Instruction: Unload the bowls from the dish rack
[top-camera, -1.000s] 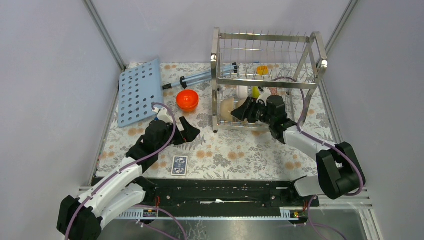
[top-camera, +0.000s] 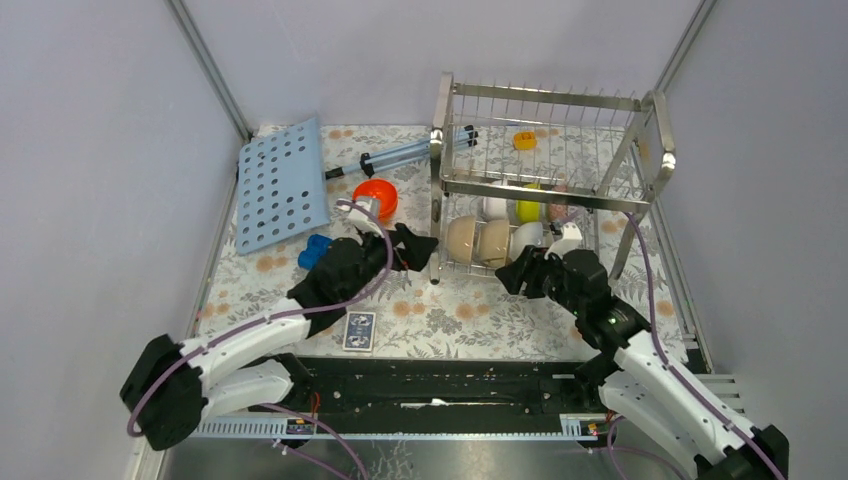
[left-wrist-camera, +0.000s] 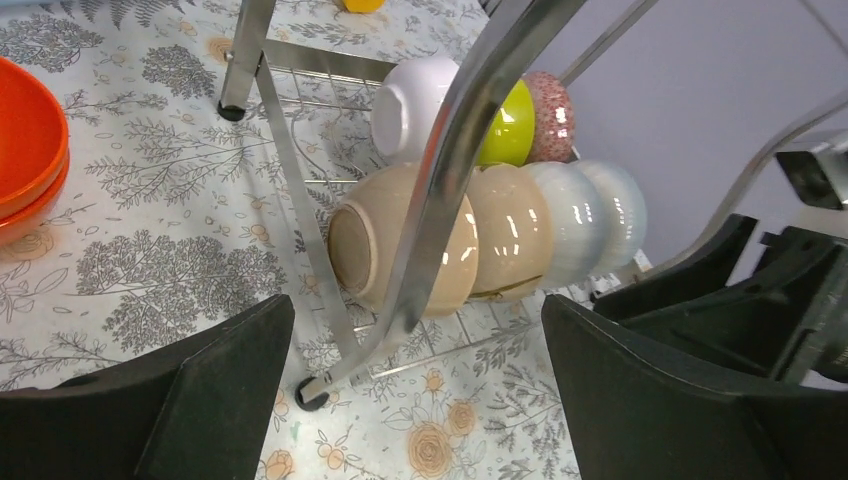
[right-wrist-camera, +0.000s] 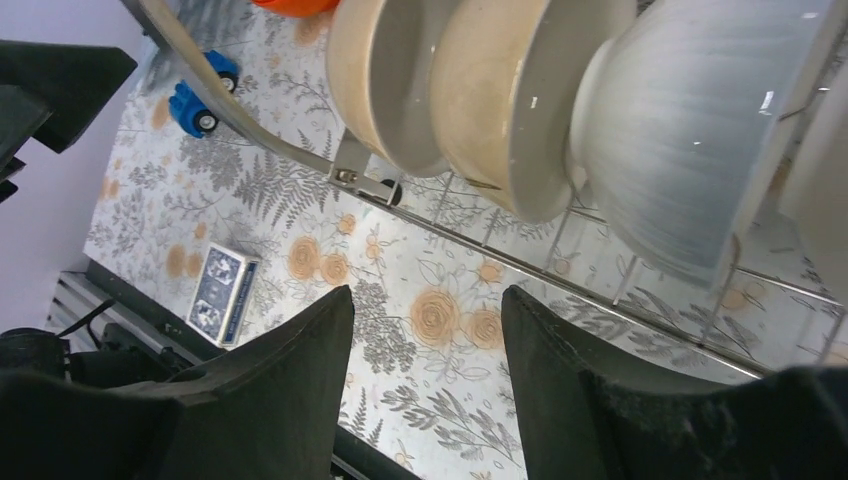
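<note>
The metal dish rack holds bowls on its lower level: two tan bowls at the left of the front row, with whitish translucent bowls to their right. Behind them sit a white bowl, a green bowl and a pink speckled bowl. My left gripper is open beside the rack's front left post, which rises ahead of its spread fingers in the left wrist view. Just in front of the bowls, my right gripper has its fingers apart and nothing between them.
Orange bowls rest on the table left of the rack. A blue perforated board, a blue toy car and a card box lie farther left and front. Floral tabletop is clear before the rack.
The rack and its bowls have shifted slightly right and toward the front. My right gripper has backed away right and frontward. My left gripper has moved right, up to the rack's left side.
</note>
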